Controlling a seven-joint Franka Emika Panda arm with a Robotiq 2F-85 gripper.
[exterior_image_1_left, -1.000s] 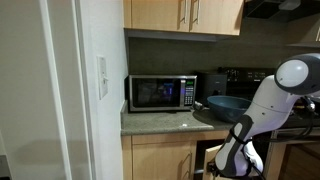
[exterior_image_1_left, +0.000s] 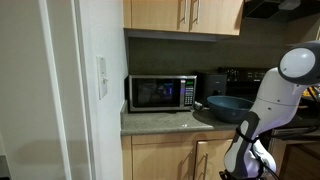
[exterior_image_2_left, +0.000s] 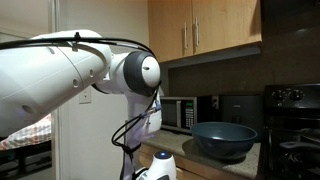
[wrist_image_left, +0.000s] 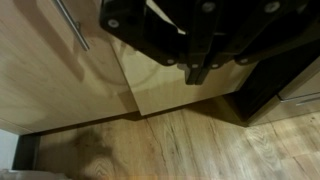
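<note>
My gripper points down at the cabinet front in the wrist view, its fingers together and nothing showing between them. Just beyond the fingertips is a pale wooden cabinet door (wrist_image_left: 165, 90); whether they touch it, I cannot tell. Left of it is another wooden panel (wrist_image_left: 85, 85) with a metal bar handle (wrist_image_left: 72, 25). In exterior view 1 the right lower door (exterior_image_1_left: 209, 152) covers its opening, beside the white arm (exterior_image_1_left: 250, 150). Its lower edge sits slightly out of line with the neighbouring panel in the wrist view, so full closure is unclear.
On the grey counter (exterior_image_1_left: 160, 123) stand a microwave (exterior_image_1_left: 162, 93) and a large dark blue bowl (exterior_image_1_left: 230, 107). The stove (exterior_image_2_left: 297, 140) is to the right. Wood flooring (wrist_image_left: 170, 145) lies clear below the cabinets.
The dark opening in the lower cabinet has narrowed and is now covered by the right door. My arm has shifted right and toward the camera.
</note>
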